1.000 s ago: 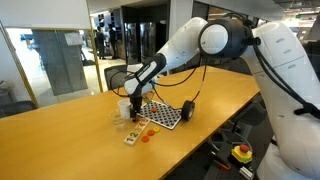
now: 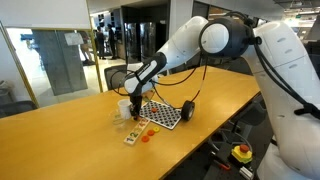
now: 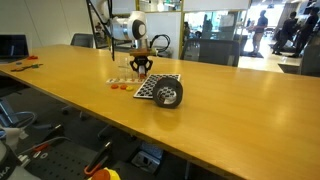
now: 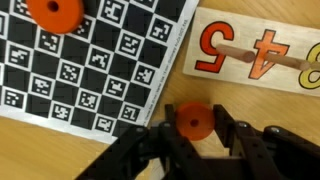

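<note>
In the wrist view my gripper is shut on a round orange disc (image 4: 195, 124), which sits between its fingertips. Just past the disc lies a pale wooden strip (image 4: 235, 62) with the numbers 5 and 4 painted on it and separate wooden pegs standing up from it. On the left spreads the black-and-white marker board (image 4: 75, 95), with another orange disc (image 4: 55, 14) on it. Exterior view 1 has the gripper (image 2: 135, 118) low over the table, beside a white cup (image 2: 124, 107); the disc it holds is too small to make out there.
Several small orange and yellow discs, one of them an orange disc (image 2: 145, 139), lie on the table near the strip. A black wheel-like ring (image 3: 167, 92) stands at the marker board's near edge. The wooden table (image 2: 60, 140) is broadly clear to the left.
</note>
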